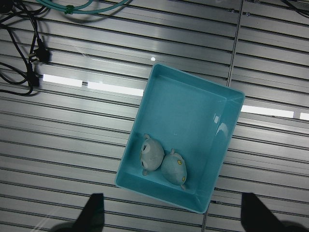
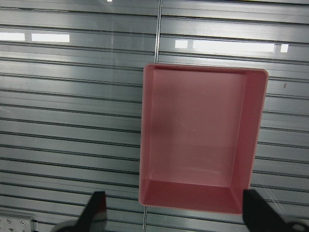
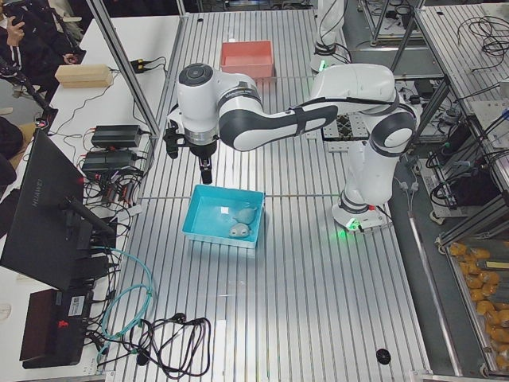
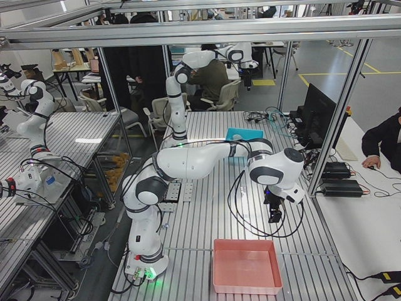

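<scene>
A teal bin (image 3: 208, 239) (image 1: 183, 82) holds two small pale plush toys (image 1: 151, 155) (image 1: 173, 168), side by side in one end. Above it hangs my left gripper (image 3: 205, 167), its fingers wide apart at the bottom of the left wrist view, with nothing between them. An empty pink bin (image 4: 246, 266) (image 2: 195, 125) lies at the other end of the slatted table. My right gripper (image 4: 274, 210) is poised above that bin, fingers spread at the lower edge of the right wrist view, holding nothing.
A monitor (image 3: 40, 207), power boxes and coiled black and teal cables (image 3: 171, 346) line one long side of the table. A metal frame post (image 4: 335, 150) stands beside the right arm. The slatted surface between and around the bins is largely clear.
</scene>
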